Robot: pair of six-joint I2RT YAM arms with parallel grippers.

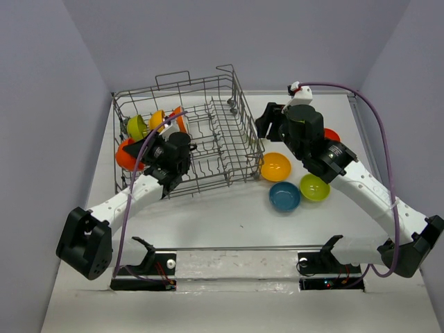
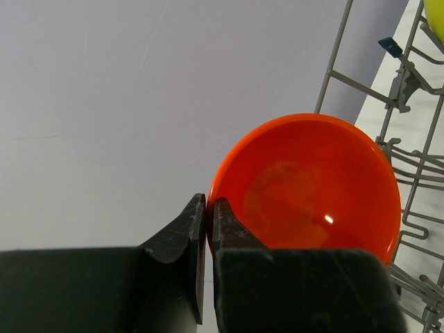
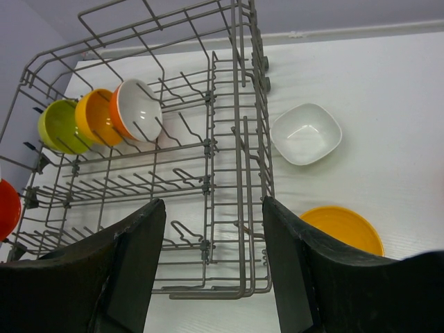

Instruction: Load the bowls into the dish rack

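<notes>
My left gripper has its fingertips close together on the rim of a red bowl [image 2: 302, 191] at the rack's left end. My right gripper stands open and empty above the right part of the dish rack [image 3: 239, 166]. Green [image 1: 137, 127], yellow [image 3: 97, 118] and orange-white [image 3: 139, 111] bowls sit upright on edge in the rack. To the right lie a white bowl [image 3: 305, 135], an orange bowl [image 1: 276, 166], a blue bowl [image 1: 284, 196], a green bowl [image 1: 315, 188] and a red bowl [image 1: 331, 134], partly hidden.
The grey wall [image 2: 104, 139] is close beyond the rack's left end. The table is clear in front of the rack [image 1: 222, 215]. The rack's middle and right part are empty.
</notes>
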